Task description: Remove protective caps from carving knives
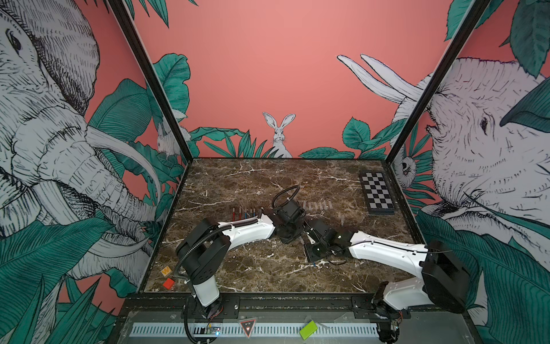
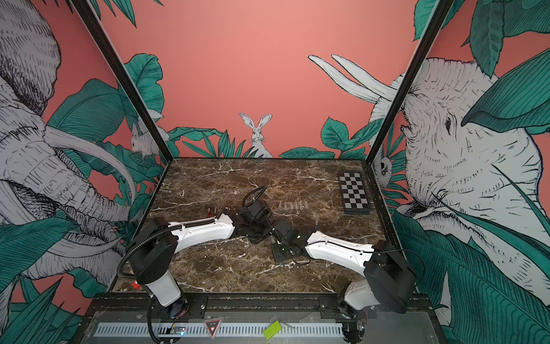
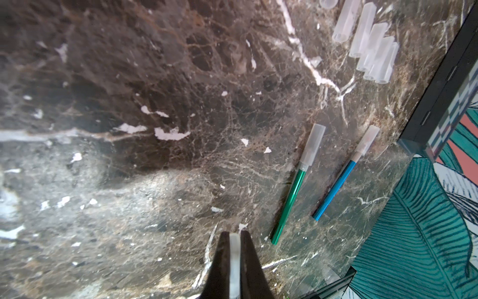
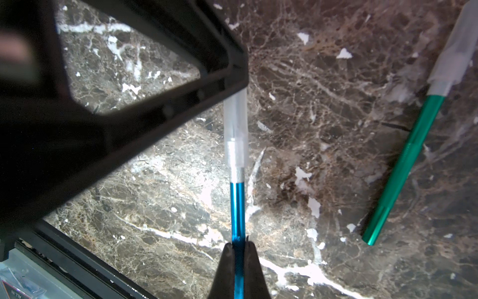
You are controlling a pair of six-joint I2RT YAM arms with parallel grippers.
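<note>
My right gripper is shut on a blue carving knife, whose translucent cap extends under the black body of my left gripper. In the left wrist view, my left gripper is shut on a narrow translucent piece, apparently that cap; their exact contact is hidden in the right wrist view. A green capped knife and another blue capped knife lie apart on the marble table. Several loose caps lie grouped at the upper right of the left wrist view.
A checkered board lies at the back right. More coloured knives lie left of centre, partly behind the left arm. Orange and red blocks sit at the front left. Both arms meet near the table's middle; the back is largely clear.
</note>
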